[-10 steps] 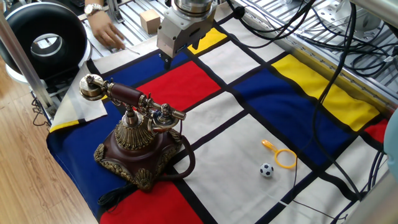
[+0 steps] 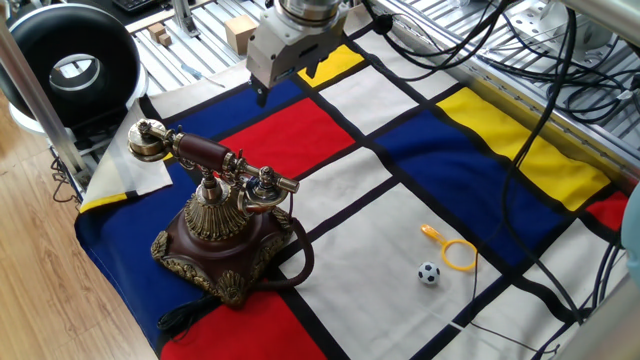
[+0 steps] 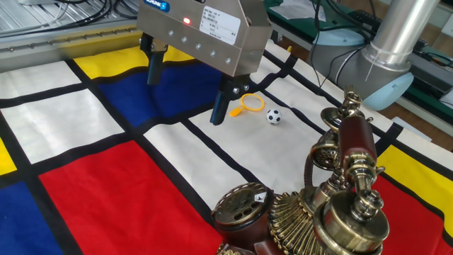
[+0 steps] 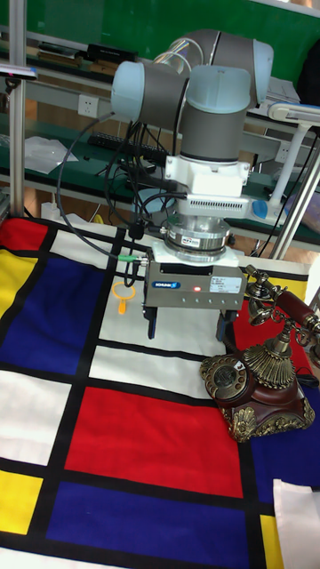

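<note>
Above the patterned cloth hangs my gripper (image 2: 287,86), its two fingers (image 3: 221,106) spread wide with empty space between them. An antique-style telephone (image 2: 225,225) in dark red and brass stands upright on the cloth, its handset (image 2: 205,150) resting across the cradle. In exterior view 1 the gripper is beyond the telephone, apart from it. A small black-and-white football (image 3: 274,116) lies beside a yellow ring with a handle (image 3: 251,103) on a white patch. In exterior view 3 the ring (image 4: 123,292) is left of the gripper, and the ball does not show.
The cloth (image 2: 290,135) has red, blue, yellow and white blocks with black bands. Black cables (image 2: 530,130) hang over its right side. A wooden block (image 2: 240,34) and a round black object (image 2: 72,75) lie past the far left edge. Much of the cloth is clear.
A person's hand at the upper left has gone from view, and small brown blocks show there. My gripper has shifted slightly left; the telephone, ball and ring are unmoved.
</note>
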